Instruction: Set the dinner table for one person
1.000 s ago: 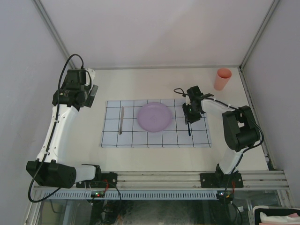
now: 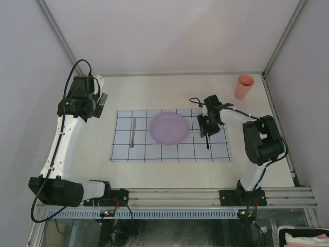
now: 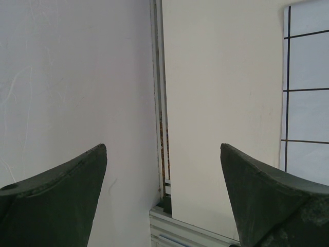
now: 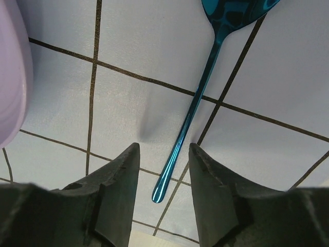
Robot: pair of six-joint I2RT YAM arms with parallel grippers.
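The purple plate (image 2: 169, 128) sits mid-way on the gridded white mat (image 2: 123, 149), a long silver utensil (image 2: 133, 131) to its left. To the plate's right lies a dark teal spoon (image 4: 221, 36), its handle running between the fingers of my right gripper, which are apart, just above it. My left gripper stands open over the left side of the table with nothing between its fingers. A salmon cup (image 2: 243, 88) stands at the back right.
Bare table (image 2: 149, 91) shows behind and in front of the mat. Walls and metal rails border the table. A bin with cloth (image 2: 303, 236) is at the bottom right, outside the table.
The right arm's gripper has shifted very slightly over the spoon in the top view. The left arm and the objects have not visibly moved.
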